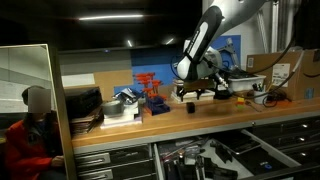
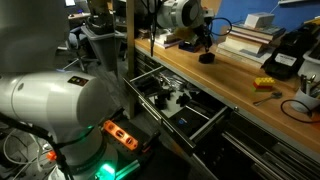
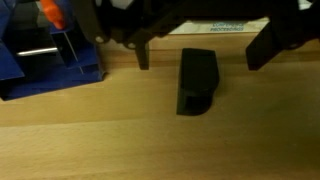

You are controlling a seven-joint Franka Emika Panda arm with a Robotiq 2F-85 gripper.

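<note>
A small black block (image 3: 197, 80) lies on the wooden worktop, and in the wrist view it shows between my gripper's two spread fingers. My gripper is open, with bare worktop visible on either side of the block. In exterior view 1 the block (image 1: 191, 107) sits near the middle of the bench, with my gripper (image 1: 189, 94) above it. Exterior view 2 has the same block (image 2: 207, 57) close to the gripper; the exact height gap is hard to judge.
A blue bin (image 3: 55, 80) with an orange-handled tool is left of the block in the wrist view. Stacked books (image 2: 250, 38) stand at the back of the bench. Below is an open drawer (image 2: 180, 105) of tools. Worktop in front of the block is clear.
</note>
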